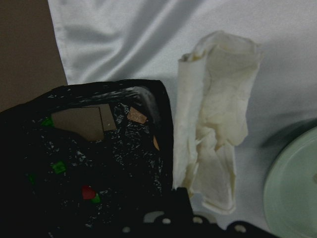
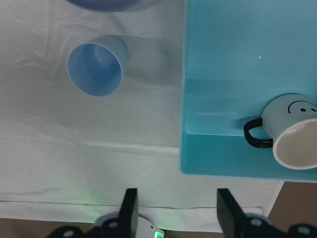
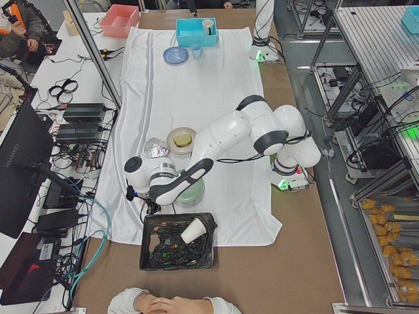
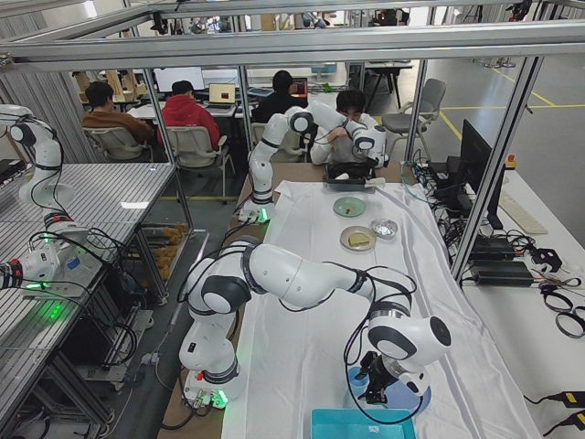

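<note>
In the left wrist view a crumpled off-white paper piece [image 1: 218,99] is at my left gripper [image 3: 141,199], above the edge of a black-lined tray [image 3: 177,265] holding a white cup [image 3: 194,229] and small coloured scraps. Whether the fingers are shut on the paper is hard to see. The green plate [image 1: 292,183] is beside it. My right gripper stands open with nothing between its fingers, near a turquoise bin [image 2: 228,153] with a smiley mug [image 2: 292,148] inside and a blue cup [image 2: 94,69] beside it.
A beige plate with yellow food [image 3: 182,140] and a foil bowl [image 3: 156,147] lie beyond the green plate. A blue plate [image 3: 175,55] is at the far end. The middle cloth is clear. A person's hands [image 3: 170,304] rest at the near edge.
</note>
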